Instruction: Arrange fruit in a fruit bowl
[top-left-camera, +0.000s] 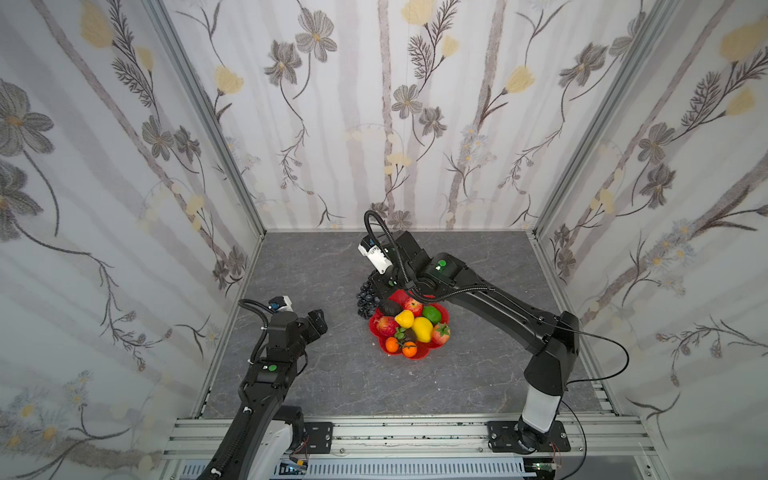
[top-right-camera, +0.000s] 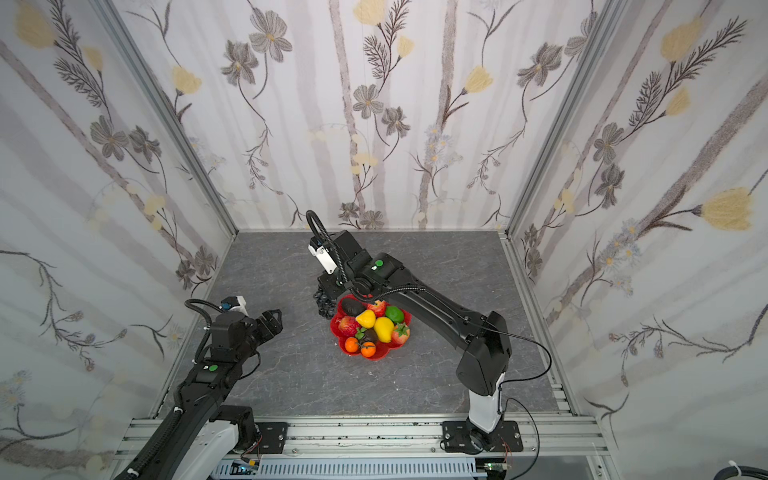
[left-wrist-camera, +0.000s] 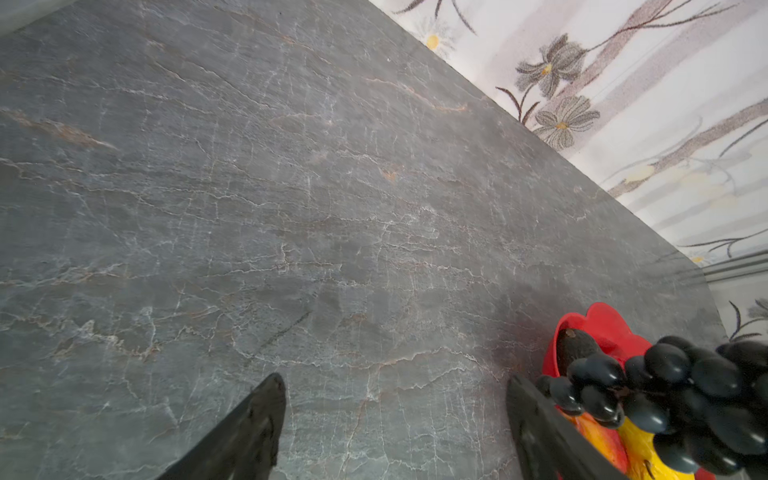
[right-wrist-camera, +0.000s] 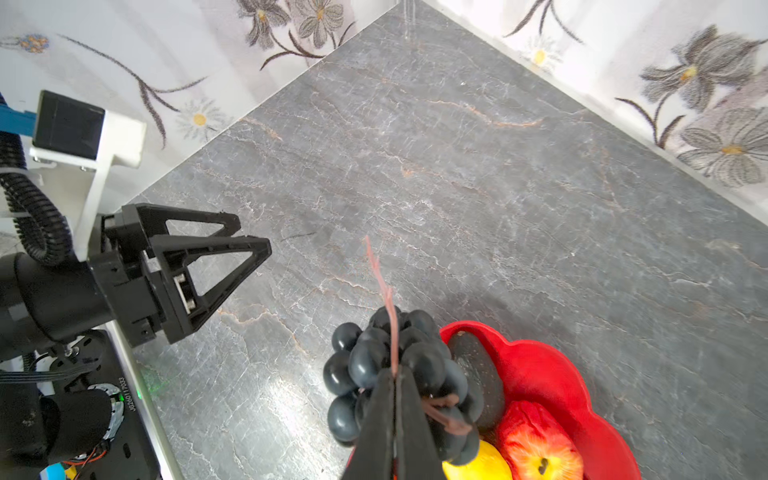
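A bunch of black grapes (right-wrist-camera: 364, 360) hangs by its pink stem (right-wrist-camera: 393, 320) from my right gripper, which is shut on that stem. In the top left view the grapes (top-left-camera: 367, 297) are just left of the red fruit bowl (top-left-camera: 373, 325). The bowl holds several fruits, among them a yellow one (top-left-camera: 422, 329), an orange (top-left-camera: 409, 349) and a green one (top-left-camera: 432, 313). Off to the left, my left gripper stands open with nothing between its fingers. The right gripper's tips are hidden behind its arm in the top left view.
My right arm (top-left-camera: 496, 304) reaches over the bowl's back edge from the right. The grey table (top-left-camera: 344, 376) is bare in front of the bowl and on both sides. Patterned walls enclose the back and sides.
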